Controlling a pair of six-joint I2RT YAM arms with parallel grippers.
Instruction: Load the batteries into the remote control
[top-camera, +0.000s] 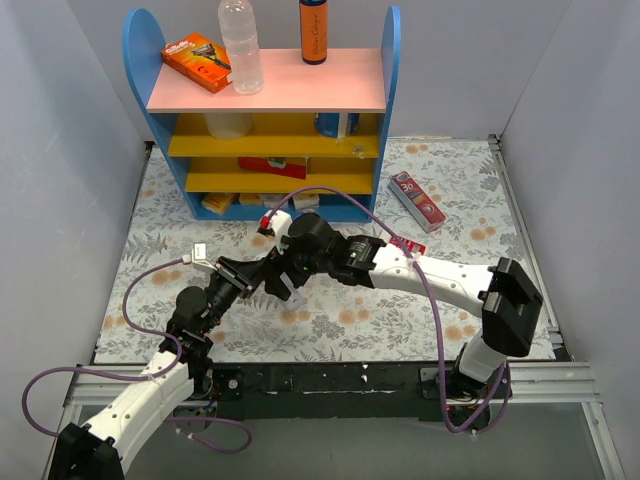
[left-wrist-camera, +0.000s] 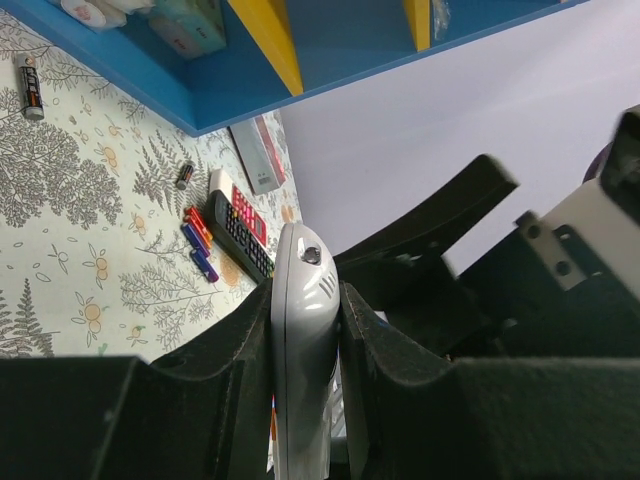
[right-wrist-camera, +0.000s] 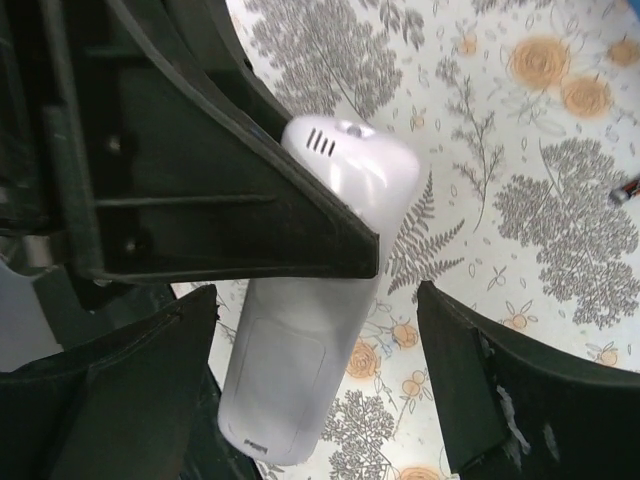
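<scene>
The white remote control (left-wrist-camera: 305, 370) is clamped between the black fingers of my left gripper (top-camera: 258, 274). In the right wrist view, the remote (right-wrist-camera: 285, 365) slants downward, with an outlined panel, seemingly seated, facing that camera near its lower end. My right gripper is open, its fingers (right-wrist-camera: 150, 350) on either side of the remote's lower half in that view; no contact shows. Two dark batteries lie on the table: one (left-wrist-camera: 30, 90) at far left and another (left-wrist-camera: 185, 175) nearer the calculator. Red-orange cells (left-wrist-camera: 199, 227) and blue cells (left-wrist-camera: 203, 264) lie close together.
A black remote (left-wrist-camera: 240, 240) and a red-and-white calculator (left-wrist-camera: 243, 212) lie near a red-grey box (top-camera: 417, 202). The shelf unit (top-camera: 280, 180) stands at the back. Both arms meet closely above the patterned table (top-camera: 330, 335), whose front middle is clear.
</scene>
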